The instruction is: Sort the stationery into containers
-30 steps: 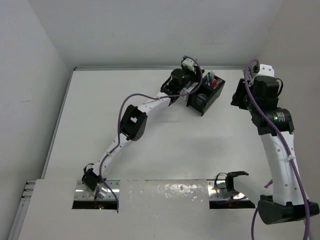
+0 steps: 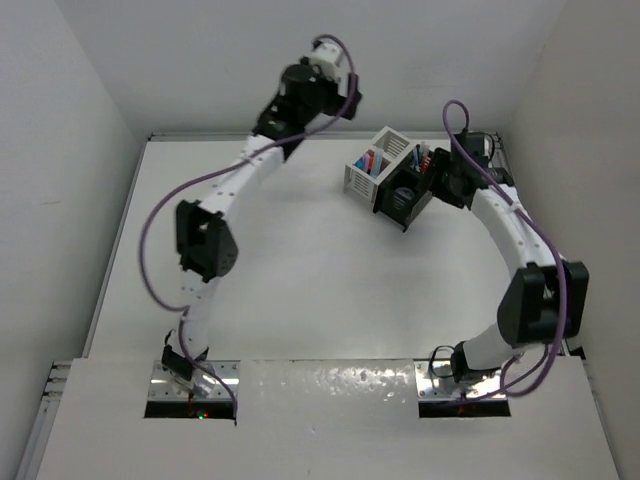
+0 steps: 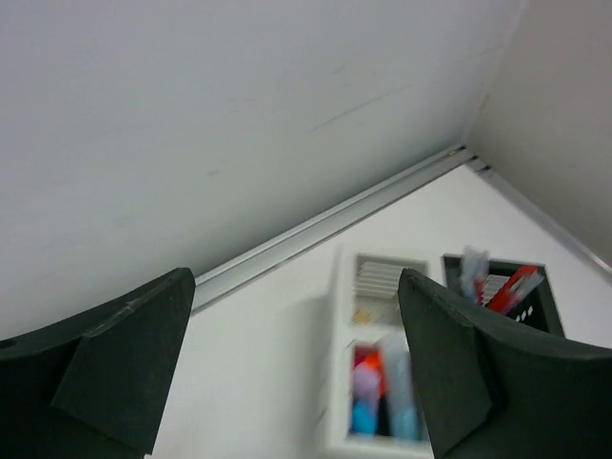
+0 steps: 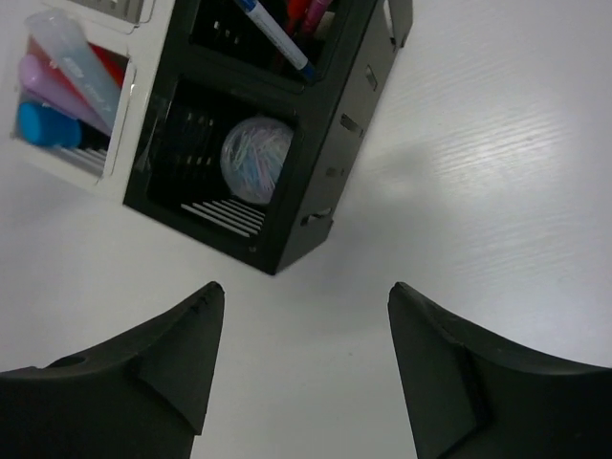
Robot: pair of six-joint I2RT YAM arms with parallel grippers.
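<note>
A white organiser [image 2: 360, 184] and a black organiser [image 2: 393, 208] stand side by side at the back right. The white one's front compartment holds a pink item [image 4: 63, 96], a clear bluish tube [image 4: 78, 67] and a blue-capped item [image 4: 48, 124]. In the black one, a rounded clear pack of thin coloured pieces [image 4: 256, 158] fills part of the front compartment, and a blue-and-white pen [image 4: 277, 40] and red items lie behind it. My left gripper, blurred in the top view, is open and empty above the back edge. My right gripper is open and empty near the black organiser.
The white table [image 2: 270, 280] is bare on the left, centre and front. Grey walls [image 2: 440, 60] rise along the back and sides. Purple hoses [image 2: 150, 215] loop over both arms.
My left arm has swung back and left, away from above the white organiser, uncovering it. My right arm has moved left from the right side, close to the black organiser.
</note>
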